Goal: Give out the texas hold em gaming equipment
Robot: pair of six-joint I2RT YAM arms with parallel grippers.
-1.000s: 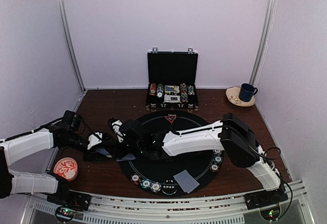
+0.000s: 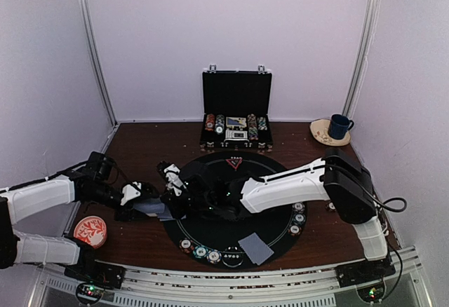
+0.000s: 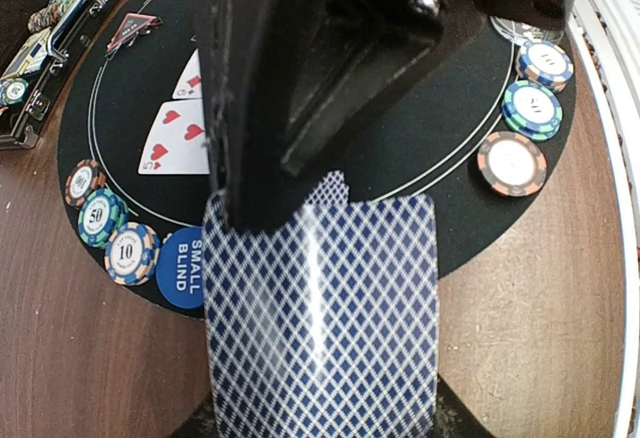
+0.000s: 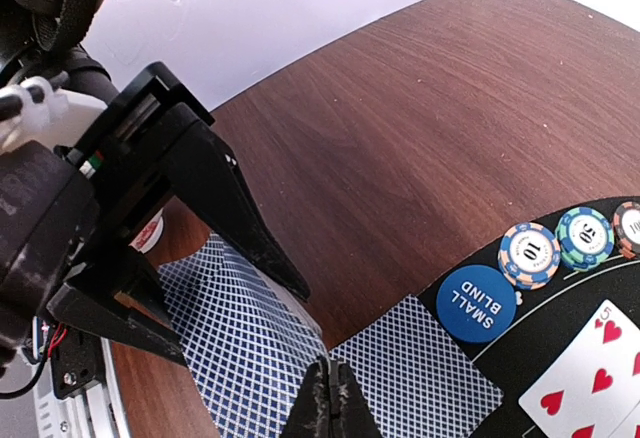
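Observation:
Blue-backed deck of cards (image 4: pixel 235 343) is clamped in my left gripper (image 2: pixel 140 205), above the table's left side. My right gripper is shut at the deck's free edge. A top card (image 3: pixel 330 328) bends up to its fingertips, and its corner appears pinched there. Below, a face-down card (image 4: pixel 415 373) overlaps the edge of the black mat (image 3: pixel 400 148) beside the blue small blind button (image 4: pixel 475 303). Face-down cards (image 2: pixel 256 249) also lie at the mat's front. A five of hearts (image 3: pixel 178 138) rests face up on the mat.
Chips (image 2: pixel 200 252) line the mat's rim in groups. An open chip case (image 2: pixel 236 135) stands at the back. A blue cup (image 2: pixel 340 126) on a saucer is at back right, and a red-and-white round object (image 2: pixel 90 231) at front left.
My right arm has shifted to the right, away from the left gripper. More of the blue card back shows between the two grippers. The left arm is still.

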